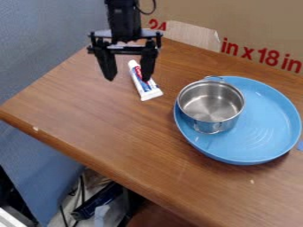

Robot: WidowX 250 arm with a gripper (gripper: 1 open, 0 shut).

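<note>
My black gripper (pixel 127 69) hangs at the upper middle, open, with its two fingers wide apart above the table. A white toothpaste tube (pixel 145 84) with red and blue print lies on the wood just below and right of it. To the right, a steel pot (pixel 210 106) sits on a light blue plate (pixel 260 129).
The wooden table (pixel 95 124) has clear room at the left and front. A cardboard box (pixel 260 31) stands along the back, a white piece in front of it. A grey padded surface and some clutter lie beyond the left edge.
</note>
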